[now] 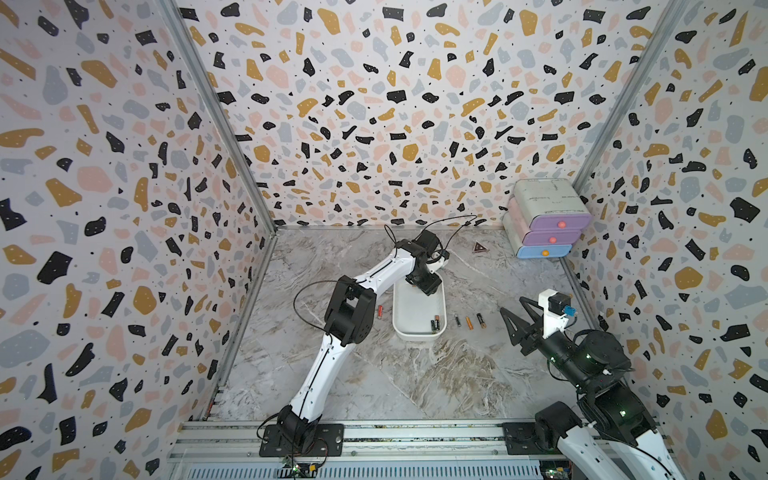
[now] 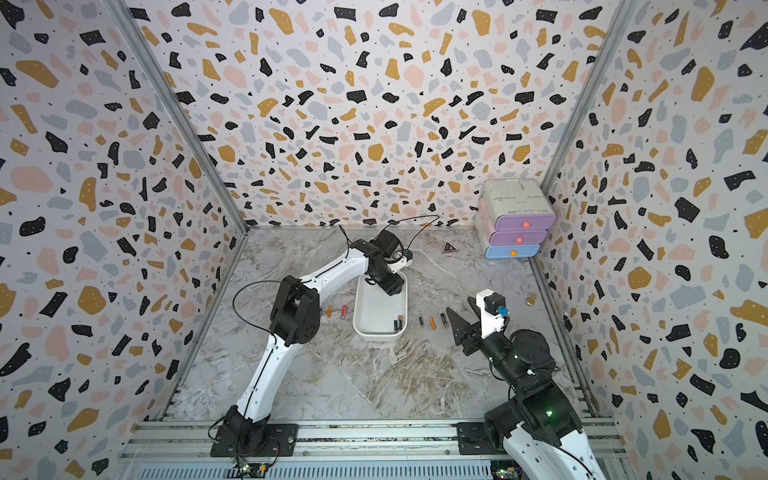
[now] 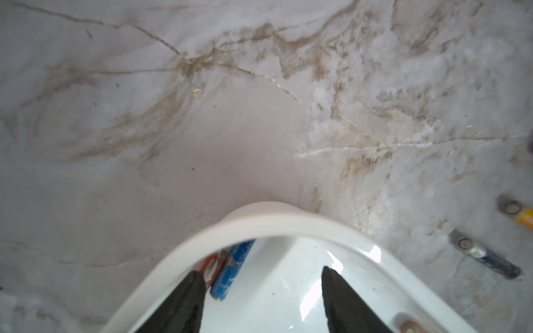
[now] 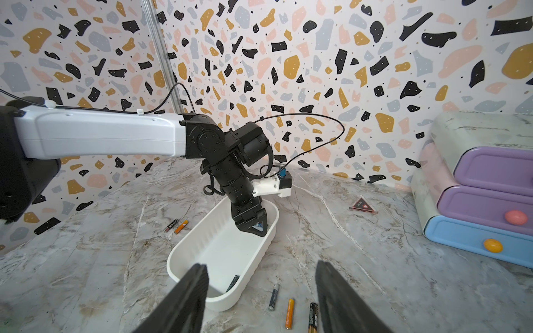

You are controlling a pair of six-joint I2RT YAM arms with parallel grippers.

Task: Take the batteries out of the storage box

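The white storage box (image 1: 418, 308) stands mid-table. Batteries (image 1: 435, 324) lie at its near end. In the left wrist view a blue battery (image 3: 232, 269) and a red one (image 3: 210, 269) lie against the far wall. My left gripper hangs low over that end, fingers apart, nothing seen between them. My right gripper is raised at the front right, open and empty, away from the box.
Loose batteries lie left and right of the box, such as an orange one (image 4: 289, 313). Stacked drawers (image 1: 544, 216) stand back right, a small triangular object (image 1: 480, 248) left of them. The front table is clear.
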